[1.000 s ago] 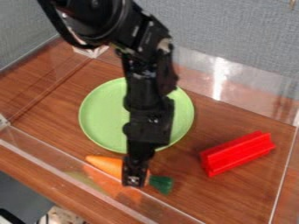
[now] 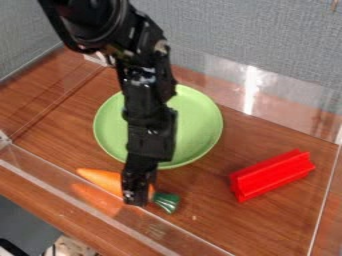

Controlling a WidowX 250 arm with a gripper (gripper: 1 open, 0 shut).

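My black gripper (image 2: pixel 138 188) points down at the front of the wooden surface, shut on an orange toy carrot (image 2: pixel 104 180) with a green top (image 2: pixel 166 202). The carrot lies slanted just in front of a green plate (image 2: pixel 195 125), its orange body to the left and its top to the right, partly hidden by the gripper.
A red block (image 2: pixel 271 175) lies on the right side of the wooden surface (image 2: pixel 234 230). A clear barrier runs along the front, and a grey wall stands at the back. Bare wood shows at the left.
The gripper has shifted left since a second ago. The carrot has shifted left and slightly back with the gripper.
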